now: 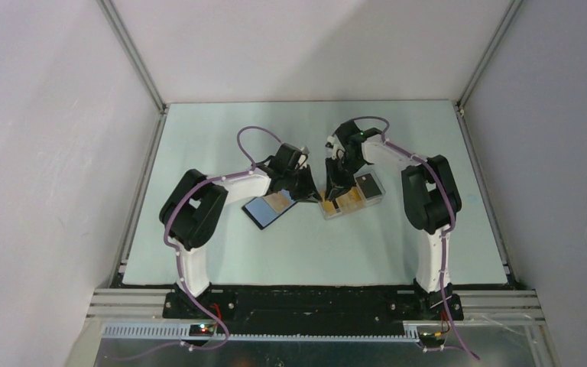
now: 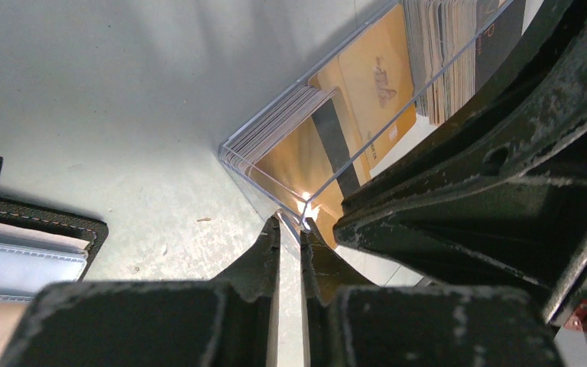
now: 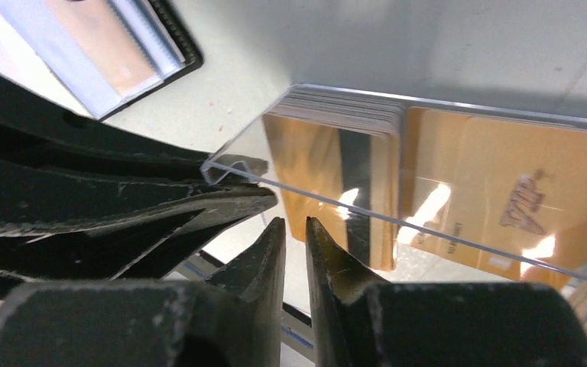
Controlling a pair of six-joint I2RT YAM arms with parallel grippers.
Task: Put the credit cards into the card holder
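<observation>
A clear box [image 1: 347, 211] stands right of the table's middle, holding gold cards [image 1: 325, 207] in stacks. My left gripper is shut on the box's near-left wall, which shows between its fingertips. Over the front stack of gold cards [image 3: 313, 172] hangs my right gripper, its fingers slightly apart with nothing seen between them. Whether they touch the cards I cannot tell. To the left lies the card holder [image 1: 258, 213], open flat, black-edged with blue and tan inside; the left arm covers part of it.
Farther along the box are another gold stack [image 3: 497, 183], pale cards on edge [image 2: 443, 53] and a dark card [image 1: 368, 186]. The two grippers stand close together over the box's left end. Bare table [image 1: 306, 252] lies in front.
</observation>
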